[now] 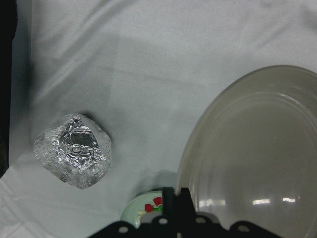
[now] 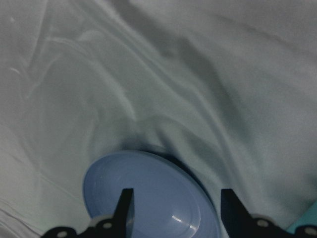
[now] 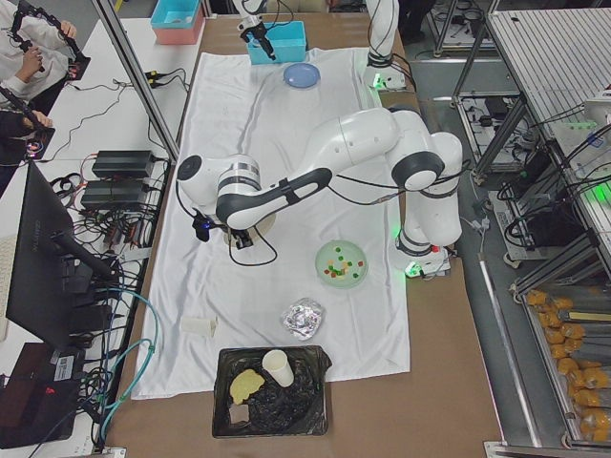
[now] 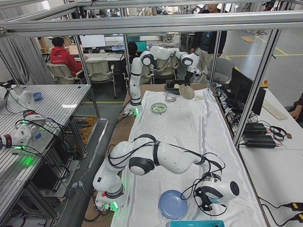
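A beige plate (image 1: 252, 153) hangs from my left gripper, which is shut on its rim above the cloth; in the camera right view the plate (image 4: 186, 92) is tilted. A green plate (image 3: 341, 263) with coloured pieces and a crumpled foil ball (image 1: 73, 148) lie nearby. My right gripper stands open over a blue plate (image 2: 143, 193), at the far end beside a cyan bin (image 3: 277, 42).
A black lined bin (image 3: 272, 424) holding a white cup and yellow item stands at the near end, with a pale flat item (image 3: 199, 325) on the cloth (image 3: 210, 124). The cloth's middle is largely clear.
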